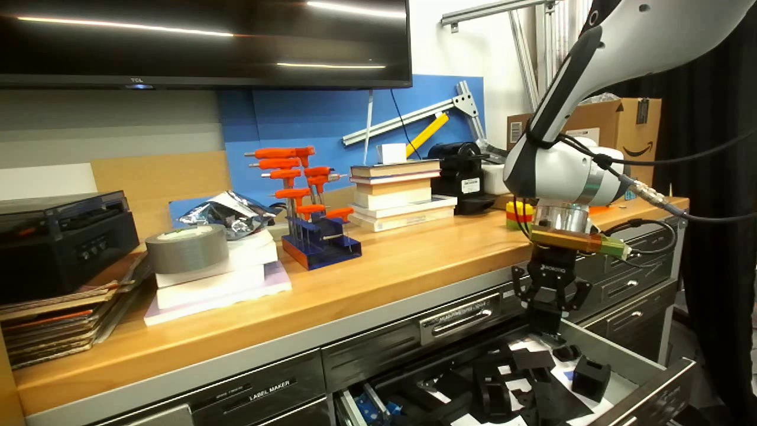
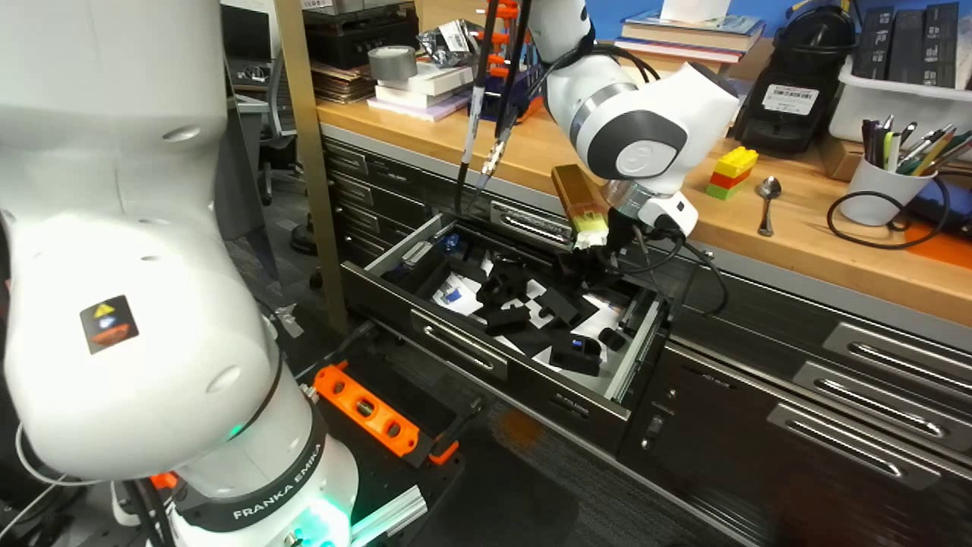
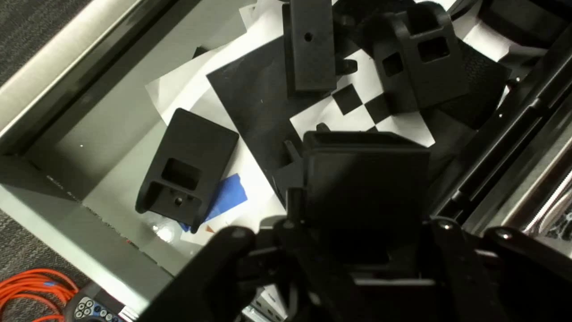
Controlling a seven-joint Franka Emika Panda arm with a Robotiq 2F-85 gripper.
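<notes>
My gripper point(image 1: 546, 312) points straight down at the back right of the open drawer point(image 2: 565, 392). It is shut on a black block-like part point(image 3: 367, 188), which fills the space between its fingers in the wrist view. Dark fingers against a dark part make the exact contact hard to see. Beneath it lie black plastic parts and white papers; a black part with a square opening point(image 3: 187, 166) rests near the drawer's wall, and a black bar point(image 3: 313, 48) lies farther up in the wrist view.
The drawer's side wall point(image 1: 617, 355) and the wooden counter edge point(image 1: 397, 284) stand close to the arm. On the counter are toy bricks point(image 2: 731, 173), a spoon point(image 2: 768, 205), a stack of books point(image 1: 401, 195) and a hex-key stand point(image 1: 319, 245).
</notes>
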